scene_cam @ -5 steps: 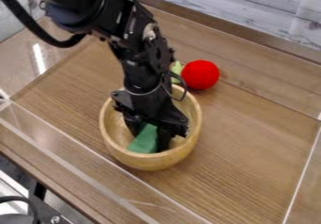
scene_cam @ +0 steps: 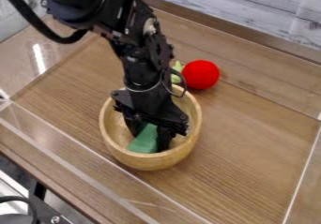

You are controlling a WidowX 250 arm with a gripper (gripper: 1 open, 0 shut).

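Observation:
My black gripper (scene_cam: 149,123) reaches down into a light wooden bowl (scene_cam: 177,153) near the middle of the table. A green object (scene_cam: 145,139) sits low in the bowl between the fingers, and the gripper appears shut on it. The fingertips and part of the green object are hidden by the gripper.
A red ball (scene_cam: 202,74) lies just behind the bowl, with a small pale green item (scene_cam: 177,67) beside it, partly hidden by the arm. The wooden table (scene_cam: 251,148) is clear to the right. Its left front edge runs close to the bowl.

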